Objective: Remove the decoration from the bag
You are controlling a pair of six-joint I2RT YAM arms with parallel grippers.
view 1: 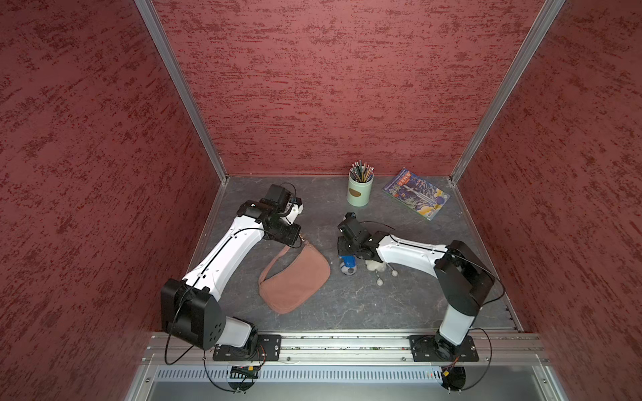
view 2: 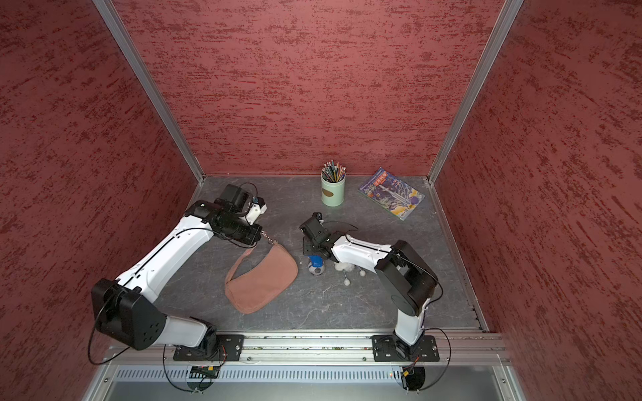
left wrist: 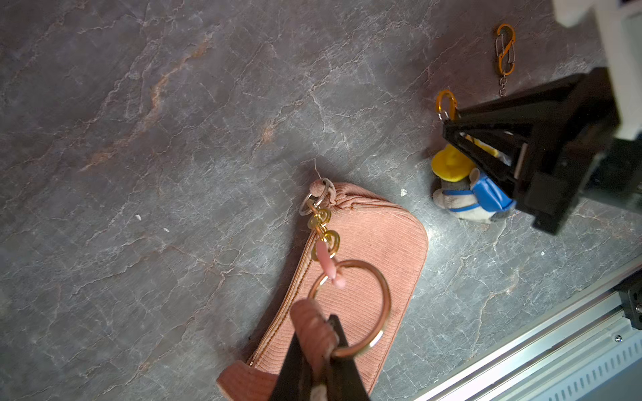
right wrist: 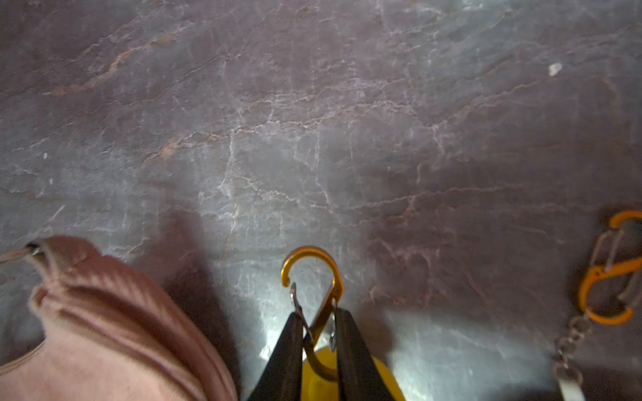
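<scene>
The pink bag [view 1: 297,277] lies on the left of the table, apart from both plush charms. My left gripper is shut on its pink strap [left wrist: 313,327], a gold ring [left wrist: 386,294] hanging beside the fingers. Right of the bag sits a small plush with a yellow hat [left wrist: 452,163] and blue backpack [left wrist: 493,193]. Its gold clip [right wrist: 313,252] stands up between the fingertips of my right gripper, which is part open, with a gap between its fingers. A second gold clip [right wrist: 612,270] lies on the table farther right.
A white fluffy charm with pompoms [view 1: 376,265] lies partly under my right arm. Toward the back stand a green pencil cup [view 1: 358,192] and, to its right, a magazine [view 1: 418,192]. The back-left table area and the front right are bare.
</scene>
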